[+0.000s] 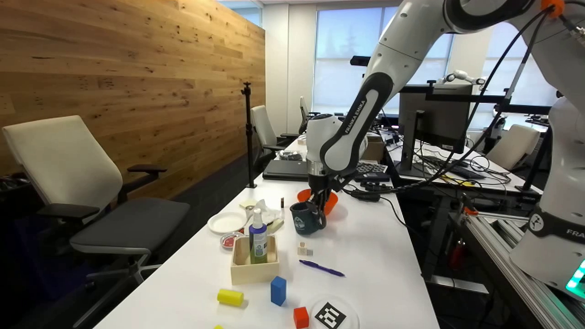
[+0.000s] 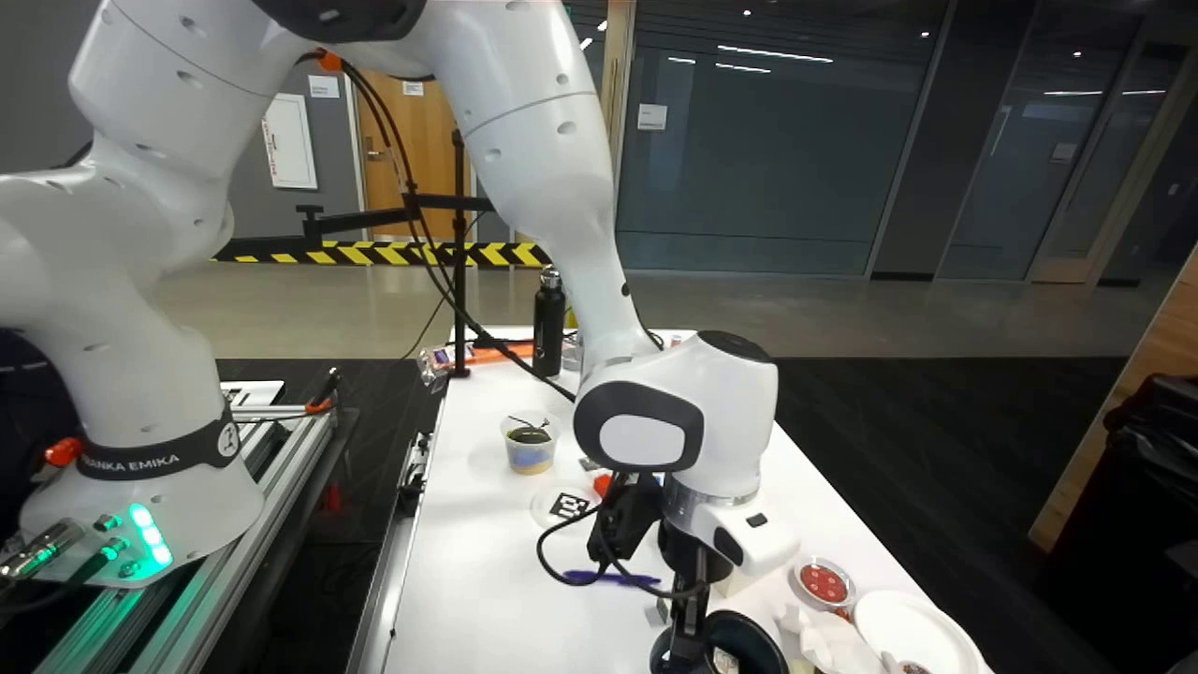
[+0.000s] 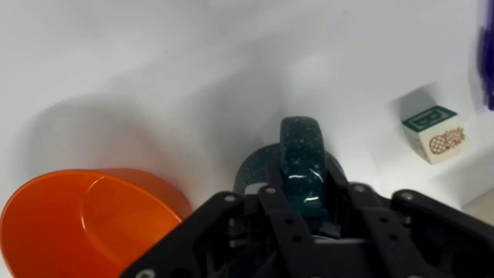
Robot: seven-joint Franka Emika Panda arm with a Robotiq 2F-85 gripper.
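A dark teal mug (image 1: pixel 305 219) with a pale logo appears in exterior view 1, tilted a little and in front of the orange bowl (image 1: pixel 331 203). My gripper is shut on the mug's handle, one finger on either side of it in the wrist view. There the mug (image 3: pixel 257 166) lies mostly hidden beneath the fingers, and a shadow spreads on the table beside it. The orange bowl (image 3: pixel 92 222) stands close by at lower left, with its inside empty where it shows. In exterior view 2 the arm covers part of the mug (image 2: pixel 750 640).
A small letter block (image 3: pixel 435 134) and a purple pen (image 1: pixel 321 268) lie near the mug. The wooden box (image 1: pixel 255 273) holds a spray bottle (image 1: pixel 258 241). A white plate (image 1: pixel 226 222) rests on the left. Right of the pen, the table is bare.
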